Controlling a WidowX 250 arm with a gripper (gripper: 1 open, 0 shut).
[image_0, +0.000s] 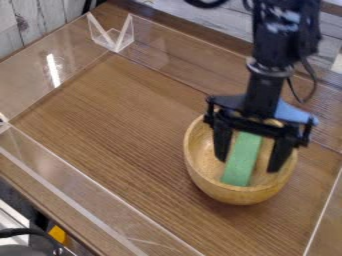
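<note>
My black gripper (254, 135) stands open over a round wooden bowl (214, 170), its fingers hanging down at the bowl's left and right inside. A green oblong object (241, 160) lies in the bowl between the fingers, tilted lengthwise away from the camera. I cannot tell whether the fingers touch it.
The wooden table (94, 120) is mostly clear to the left. A small clear V-shaped piece (110, 35) sits at the back left. A dark item with a yellow part lies past the table's front left edge.
</note>
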